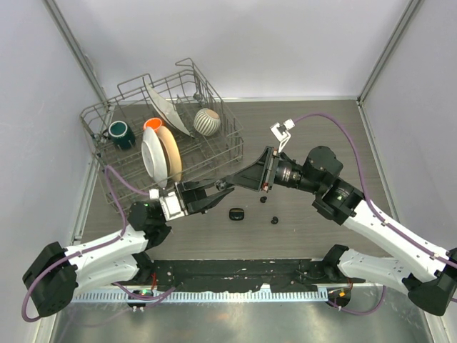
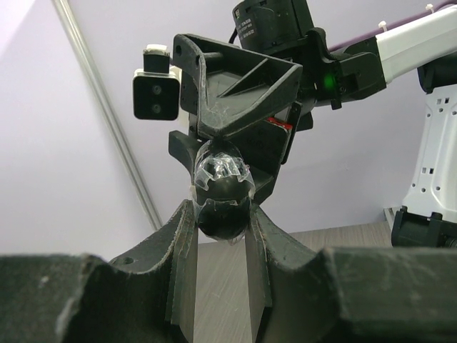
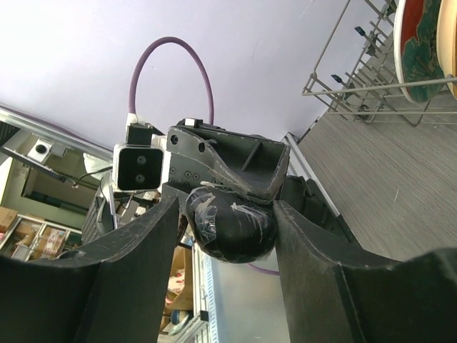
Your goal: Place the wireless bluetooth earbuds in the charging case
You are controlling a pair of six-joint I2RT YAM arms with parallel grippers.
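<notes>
A small black case with clear wrapping (image 2: 223, 189) is held in the air between my grippers, above the middle of the table. My left gripper is shut on it. My right gripper is around the same case from the other side; its fingers are at the case's sides, and whether they grip cannot be told. On the table in the top view lie a black case-like item (image 1: 236, 214) and two small black pieces, likely earbuds, one (image 1: 263, 199) farther back and one (image 1: 274, 220) nearer.
A wire dish rack (image 1: 229, 153) with plates, cups and a bowl fills the back left, close behind my left gripper. The right side of the table (image 1: 335, 121) is clear. Walls enclose the table.
</notes>
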